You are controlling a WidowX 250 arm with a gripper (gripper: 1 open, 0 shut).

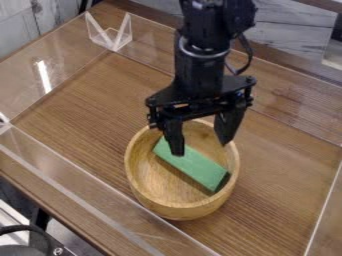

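Note:
A round wooden bowl point(150, 188) sits on the tabletop with a green rectangular block point(191, 165) lying diagonally inside it. My black gripper point(199, 127) hangs over the bowl's back part, above and behind the block, open, its two dark fingers spread to left and right. Nothing shows held between them.
A clear plastic object point(110, 28) stands at the back left. The wooden tabletop point(278, 190) is clear to the right and left of the bowl. A transparent edge runs along the left, and a dark cable shows at the lower left corner.

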